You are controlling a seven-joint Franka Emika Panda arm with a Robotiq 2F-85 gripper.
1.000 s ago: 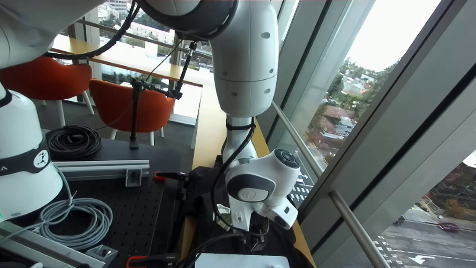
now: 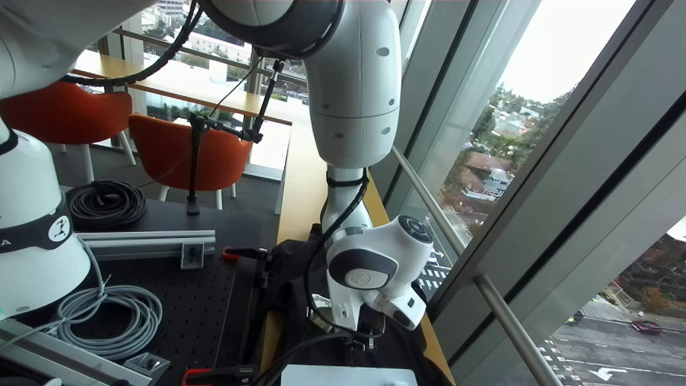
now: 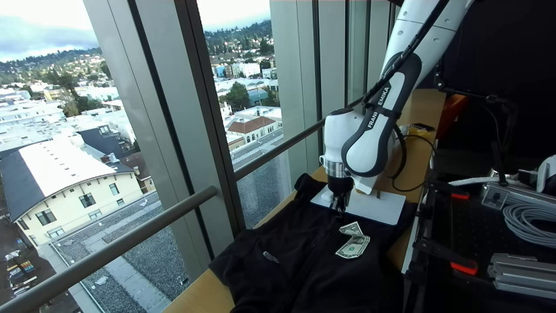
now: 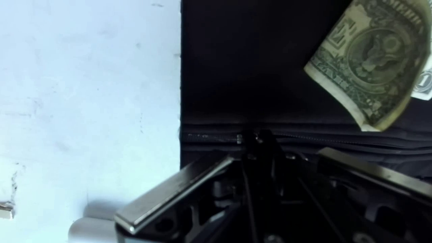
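A black zippered garment (image 3: 307, 255) is spread over the wooden ledge. Its zipper (image 4: 336, 141) runs across the wrist view, with the fingertips of my gripper right over it. The dark fingers are together, and a small bit of metal shows at their tips, apparently the zipper pull; the grip itself is hard to make out, black against black. In exterior view 2 my gripper (image 3: 339, 204) points down at the garment, beside the white board's edge. Seen from exterior view 1, the hand mostly hides the contact.
A curled dollar bill (image 3: 355, 241) lies on the garment near the gripper. The white board (image 3: 383, 208) covers one end of it. A window rail (image 3: 156, 234) runs along one side, and a clamp with a red end (image 3: 462, 268) sits at the opposite edge.
The hand has shifted very slightly in exterior view 1. The gripper's fingers beneath it look different in shape and sit a little higher in the picture. The garment and board look unchanged.
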